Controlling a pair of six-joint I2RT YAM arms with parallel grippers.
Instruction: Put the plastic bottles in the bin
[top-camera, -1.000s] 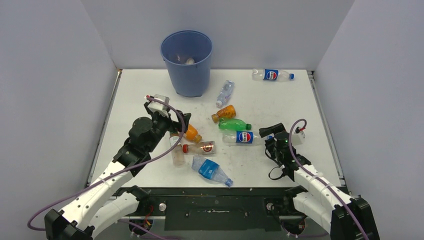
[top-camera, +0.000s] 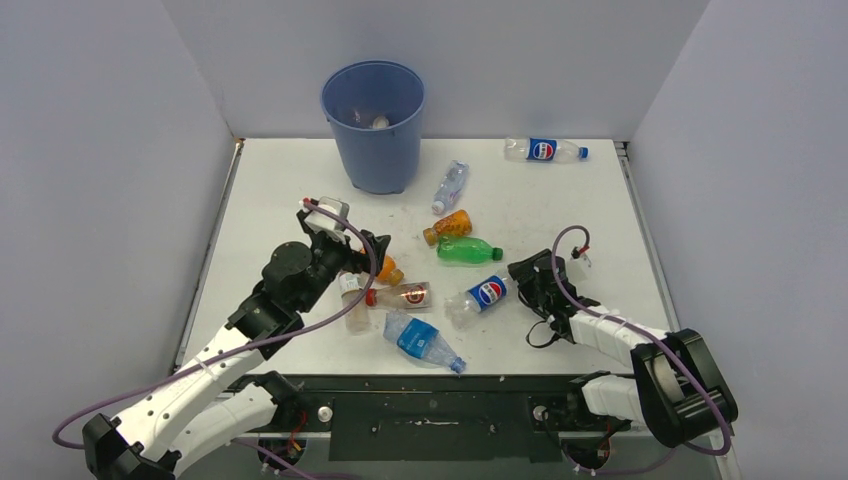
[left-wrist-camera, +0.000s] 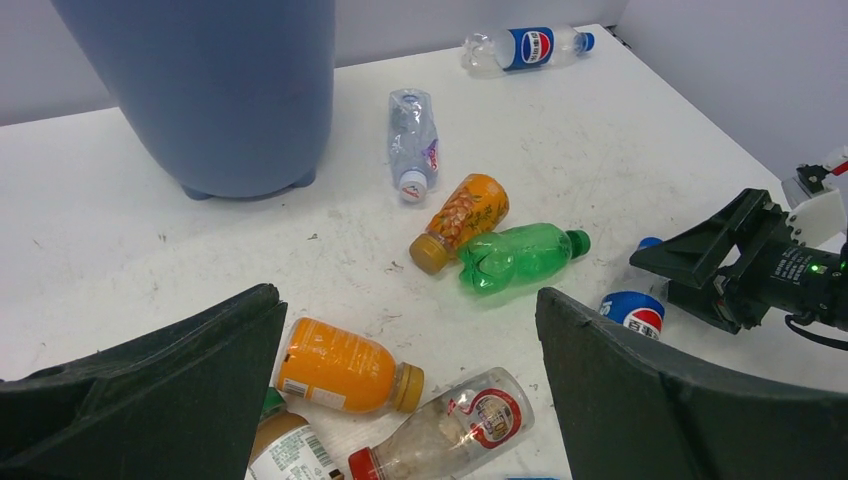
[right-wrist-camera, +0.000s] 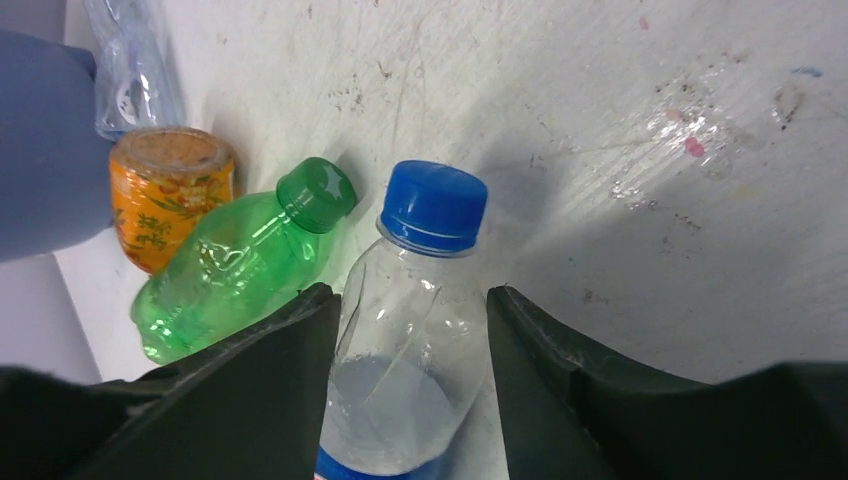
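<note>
My right gripper (top-camera: 515, 275) is low at a Pepsi bottle (top-camera: 478, 298), its part-open fingers either side of the clear upper body below the blue cap (right-wrist-camera: 432, 205); whether it grips is unclear. My left gripper hangs open above an orange bottle (left-wrist-camera: 340, 365), a red-capped bottle (left-wrist-camera: 450, 430) and a brown bottle (left-wrist-camera: 295, 455). Also lying on the table are a green bottle (top-camera: 465, 250), a second orange bottle (top-camera: 450, 225), a pale bottle (top-camera: 450, 187), another Pepsi bottle (top-camera: 545, 150) and a blue-labelled bottle (top-camera: 420, 340).
The blue bin (top-camera: 372, 150) stands at the back left with something inside. The white table (top-camera: 580, 200) is fairly clear at the right rear and far left. Grey walls enclose the sides and back.
My right gripper has moved left, and the Pepsi bottle at it has swung from level to tilted, its base toward the front. My left gripper has shifted slightly right.
</note>
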